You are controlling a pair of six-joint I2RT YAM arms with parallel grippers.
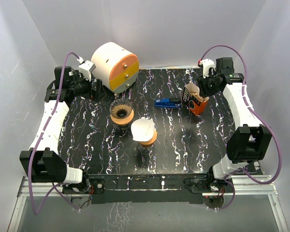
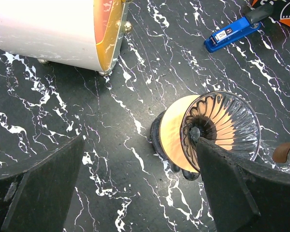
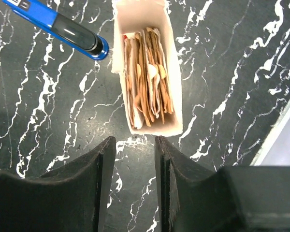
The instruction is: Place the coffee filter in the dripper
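Brown coffee filters [image 3: 147, 79] stand packed upright in an open-topped box [image 3: 173, 96], whose orange and black outside [image 1: 195, 102] shows at the right in the top view. Near the box's top is my right gripper, its fingers apart and nothing between them. One clear ribbed dripper [image 2: 222, 125] with a wooden collar is empty, left of the table's middle. A second dripper [image 1: 146, 142], to its right and nearer the front, has a white filter [image 1: 143, 129] in it. My left gripper is open and empty, left of the empty dripper.
A blue stapler [image 1: 167, 103] lies just left of the filter box. The white rounded cabinet [image 1: 115, 66] with colored drawers stands at the back left. Bare marbled table lies at the front right and front left.
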